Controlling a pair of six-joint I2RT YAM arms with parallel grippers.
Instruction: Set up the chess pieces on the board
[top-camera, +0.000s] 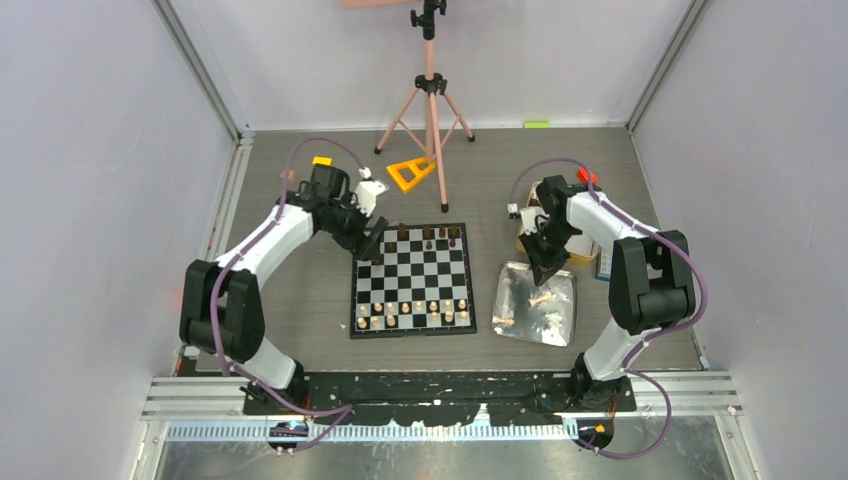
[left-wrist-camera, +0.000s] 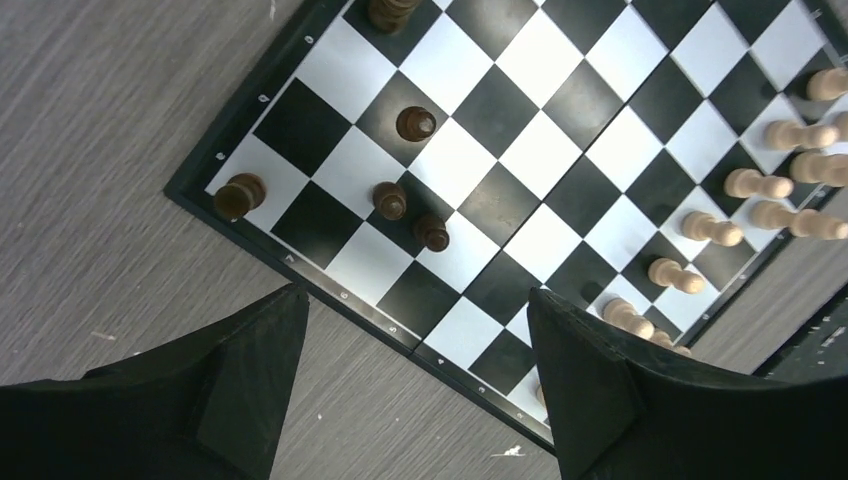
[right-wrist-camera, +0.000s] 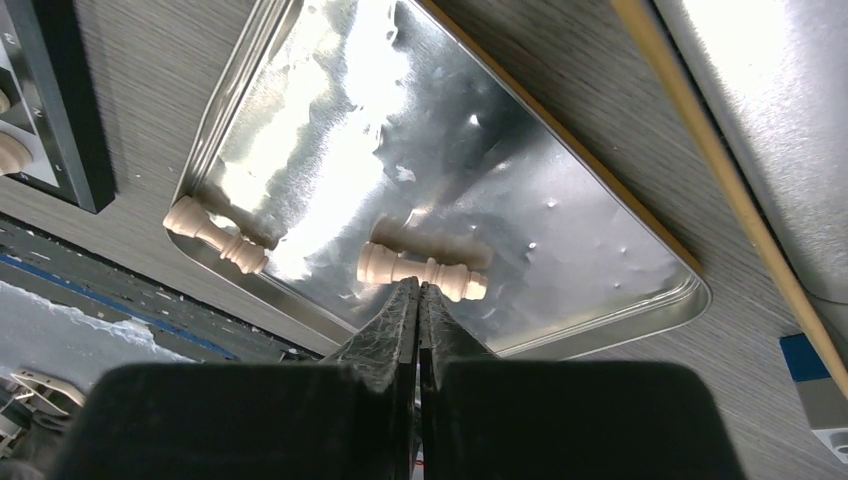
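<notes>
The chessboard bears dark pieces along its far side and light pieces in rows at its near side. Over the board's far left corner hangs my left gripper; in the left wrist view its fingers are partly apart, nothing between. Several dark pieces stand upright there. Above the metal tray, my right gripper is shut. Its tips overlap the near edge of a light piece lying crosswise; nothing shows between them. Another light piece lies near the tray's left corner.
A wooden-edged box stands behind the tray, partly under the right arm. Past the board are a yellow triangular holder and a pink tripod. Table surface between board and tray is clear.
</notes>
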